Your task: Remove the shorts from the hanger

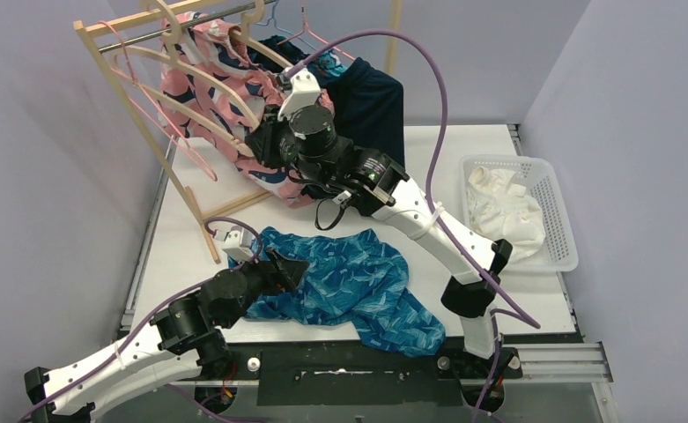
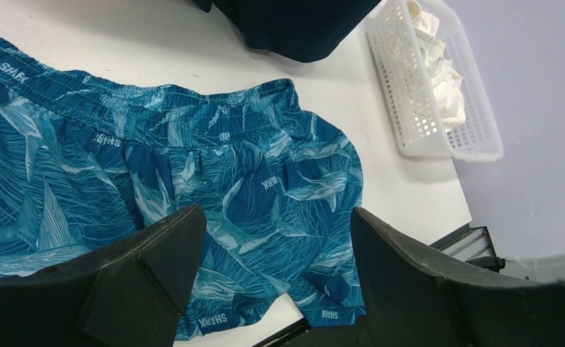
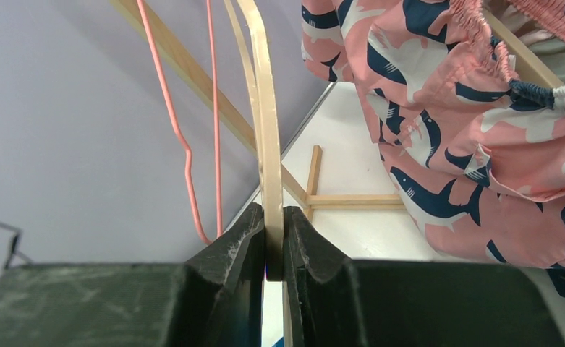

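Note:
The blue shark-print shorts lie spread on the table, free of any hanger; their waistband runs across the left wrist view. Low over their left part is my left gripper, open, with no cloth pinched between its fingers. At the rack, my right gripper has the end of a bare wooden hanger between its fingers, close on both sides. Whether they press on it cannot be told. Pink shark-print shorts hang just right of that hanger.
The wooden rack also carries a pink hanger, bare, and dark navy shorts. A white basket with cream cloth stands at the right. Table between shorts and basket is clear.

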